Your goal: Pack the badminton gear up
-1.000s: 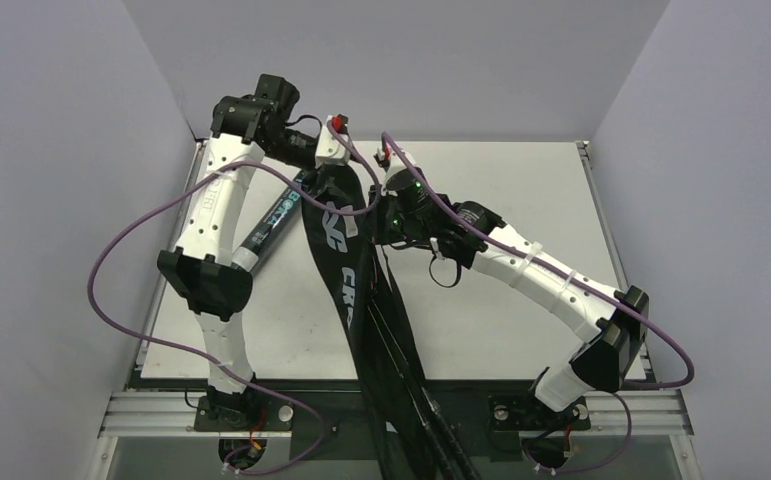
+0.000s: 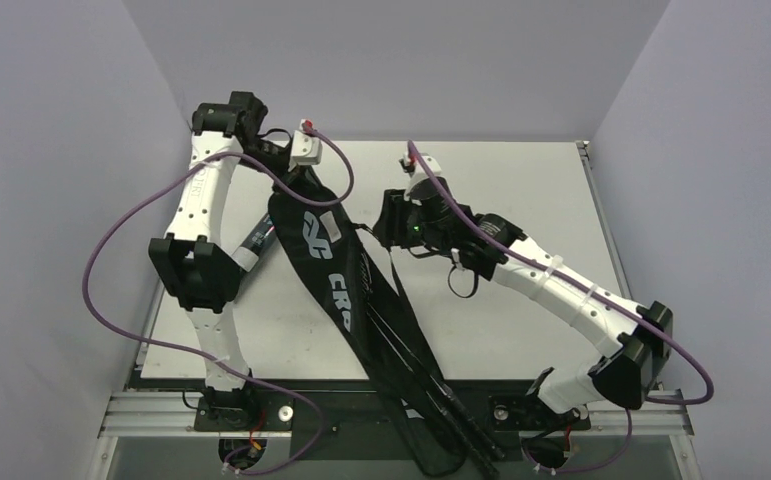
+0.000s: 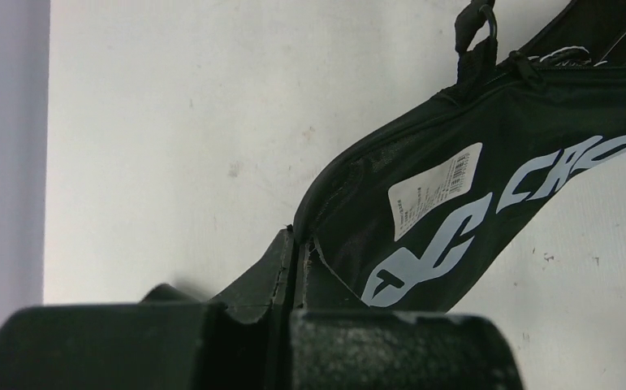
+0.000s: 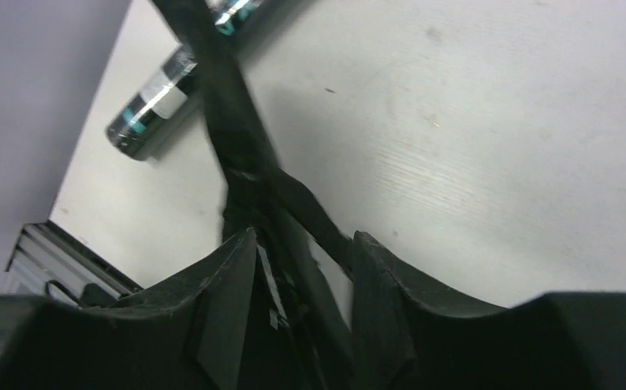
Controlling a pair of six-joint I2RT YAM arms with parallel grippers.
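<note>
A long black racket bag [image 2: 323,262] with white lettering hangs slantwise across the table and over its front edge. Its upper end is pinched in my left gripper [image 2: 304,178], which is shut on the bag; the left wrist view shows the fabric [image 3: 423,203] running off from the fingertips. Racket shafts [image 2: 398,345] show in the bag's open side. My right gripper [image 2: 389,228] is beside the bag's opening, with its fingers [image 4: 232,305] apart. Black fabric [image 4: 281,268], blurred, passes between and beyond those fingers. A dark tube [image 2: 260,238] lies left of the bag.
That tube, partly hidden by the bag, also shows upper left in the right wrist view. The table's right half [image 2: 531,190] is bare. Side walls bound both sides. Purple cables [image 2: 121,225] loop over both arms.
The left gripper has moved left and slightly toward the front, drawing the bag's upper end with it. The right gripper has shifted slightly right, and the bag's opening has spread wider between them.
</note>
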